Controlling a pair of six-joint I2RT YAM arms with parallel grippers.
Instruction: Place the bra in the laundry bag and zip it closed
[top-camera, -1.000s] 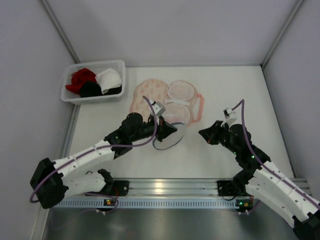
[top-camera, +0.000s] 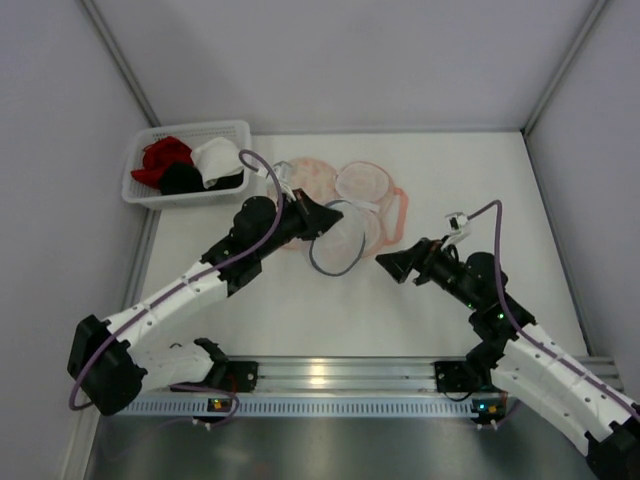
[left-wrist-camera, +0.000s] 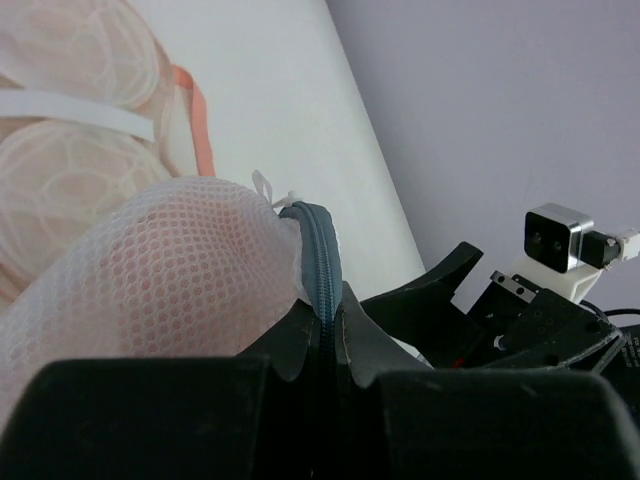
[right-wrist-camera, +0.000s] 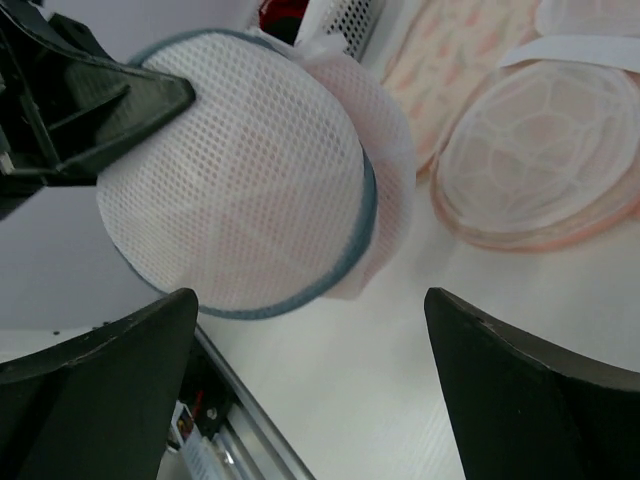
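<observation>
My left gripper (top-camera: 325, 218) is shut on the edge of the white mesh laundry bag (left-wrist-camera: 170, 270), gripping its grey zipper (left-wrist-camera: 322, 250). The bag hangs from it, its rim forming a loop in the top view. The pale pink bra (top-camera: 362, 181) lies flat on the table behind, two cups, a white band and an orange strap (left-wrist-camera: 198, 130) showing. My right gripper (top-camera: 392, 268) stands open at the bag's right, apart from it, with nothing between its fingers.
A white basket (top-camera: 140, 190) with red, white and black cloth sits at the back left. The table (top-camera: 480, 170) is clear at the back right and at the front.
My left gripper has risen and moved away from the front edge, lifting the bag's edge. The right gripper has shifted slightly left and opened wider.
</observation>
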